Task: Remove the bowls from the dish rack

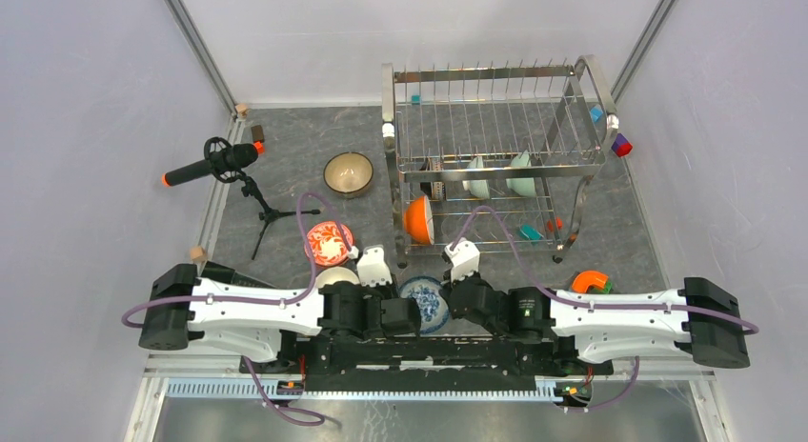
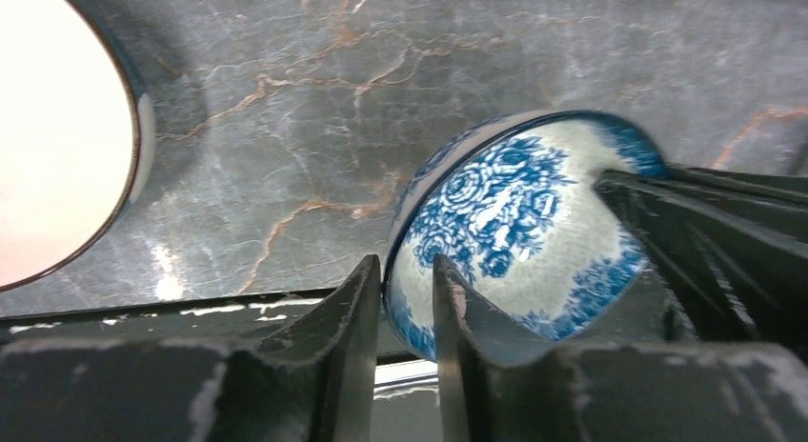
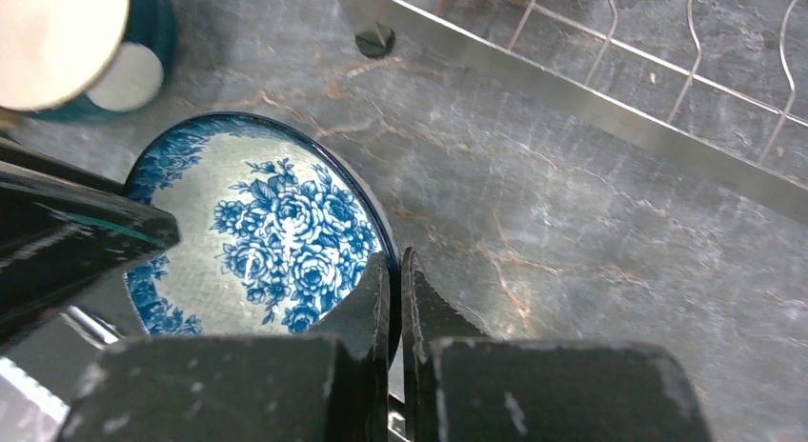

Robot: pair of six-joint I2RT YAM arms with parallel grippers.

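Observation:
A blue-and-white floral bowl [image 1: 426, 304] is held tilted between the two arms, in front of the dish rack [image 1: 495, 171]. In the right wrist view my right gripper is shut on its rim. On the opposite rim, the left wrist view shows my left gripper with its fingers slightly apart, one finger on either side of the rim. Still in the rack are an orange bowl [image 1: 419, 220], a dark patterned piece [image 1: 434, 187] and two pale green pieces, one of them a pale green bowl [image 1: 521, 178].
Left of the rack, a brown bowl [image 1: 349, 174], a red-patterned bowl [image 1: 329, 243] and a cream bowl [image 1: 336, 275] stand on the counter. A microphone on a tripod [image 1: 251, 188] is farther left. An orange toy arch [image 1: 591, 281] lies at the right.

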